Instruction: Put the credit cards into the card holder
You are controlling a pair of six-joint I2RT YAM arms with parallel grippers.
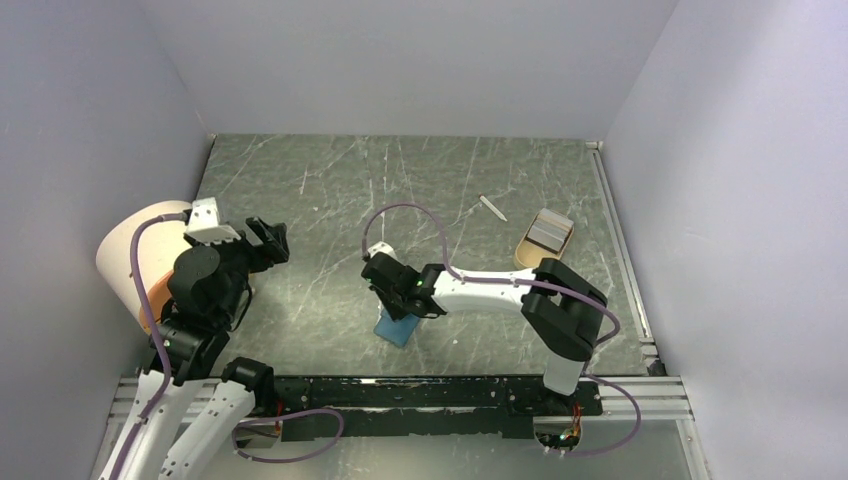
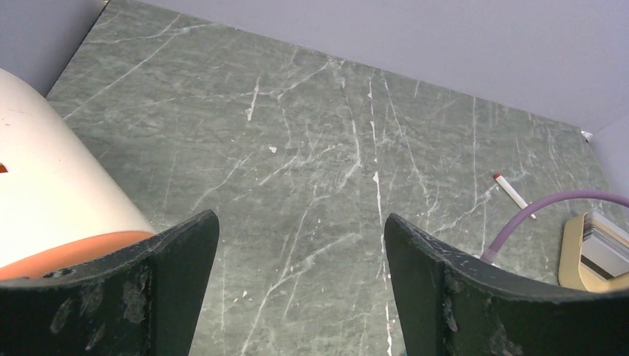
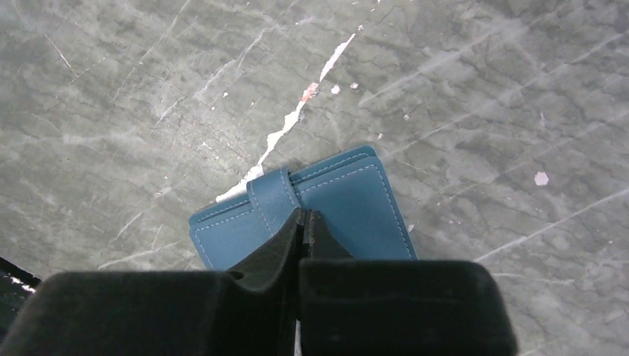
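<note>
The blue card holder lies flat on the table, its strap folded over the front. Directly over it, my right gripper is shut with nothing between its fingers; its tips hide the snap end of the strap. From the top, only the holder's lower part shows below the right gripper. Several grey cards stand in a beige box at the right, also visible in the left wrist view as a stack of cards. My left gripper is open and empty, high at the left side.
The cards' beige box sits behind the right forearm. A white marker with a red end lies at the back right. A large cream cylinder stands by the left arm. Back left and middle table are bare.
</note>
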